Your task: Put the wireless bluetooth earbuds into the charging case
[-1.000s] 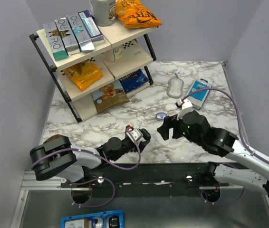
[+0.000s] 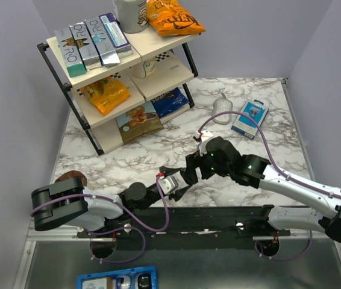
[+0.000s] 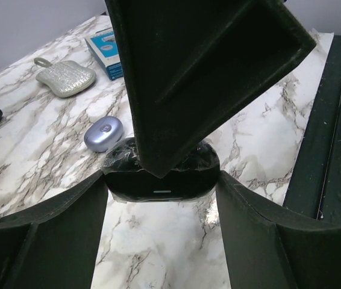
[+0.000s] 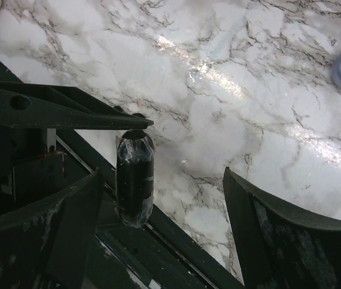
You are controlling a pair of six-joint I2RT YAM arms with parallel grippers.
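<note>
My left gripper is shut on a black, oval, clear-taped object, apparently the charging case (image 3: 122, 179), gripped across its two ends. Seen edge-on in the right wrist view, the black case (image 4: 135, 186) stands between the open fingers of my right gripper, much nearer the left-hand one. In the left wrist view a dark finger (image 3: 188, 54) of the right gripper covers part of its top. Both grippers meet low over the table in the top view. On the marble lies a shiny lavender oval pod (image 3: 103, 133), apart from both. No loose earbuds can be made out.
A silvery pouch (image 2: 222, 110) and a blue-white box (image 2: 250, 118) lie at the back right. A loaded shelf (image 2: 128, 90) stands at the back left. Marble between the shelf and arms is bare but for a brown, round object at the left. A blue tray (image 2: 117, 278) sits at the front.
My right gripper has moved left until it meets the left gripper and the case. The left wrist has turned a little. The lavender pod is now covered in the top view.
</note>
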